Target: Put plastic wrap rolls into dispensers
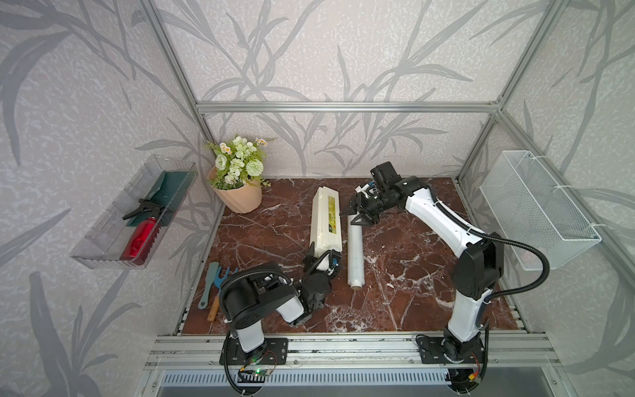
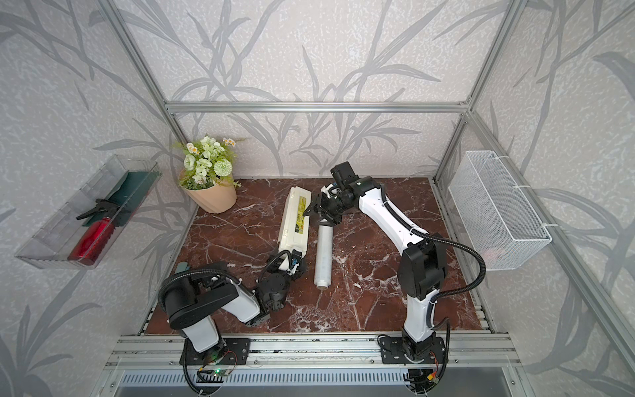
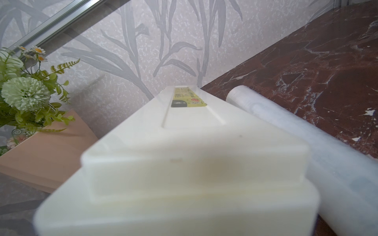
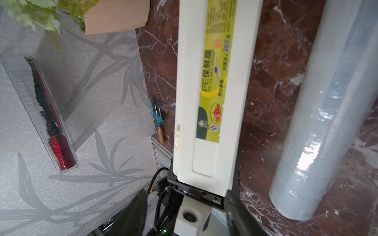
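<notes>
The cream dispenser box (image 1: 323,221) with its yellow-green label lies lengthwise in the middle of the table, lid closed down. To its right, roughly parallel, the clear plastic wrap roll (image 1: 356,254) lies on the table. My left gripper (image 1: 324,256) is at the box's near end, open; in the left wrist view the box's end (image 3: 193,181) fills the front and the fingers are out of sight. Over the far part of the roll hangs my right gripper (image 1: 355,217), part open. Its blurred fingers (image 4: 244,214) show nothing between them except the view of the left arm beyond.
A flower pot (image 1: 238,196) stands at the back left. Garden tools (image 1: 217,294) lie by the left edge. A clear bin (image 1: 135,218) and a white mesh basket (image 1: 539,210) hang on the side walls. Right of the roll the table is clear.
</notes>
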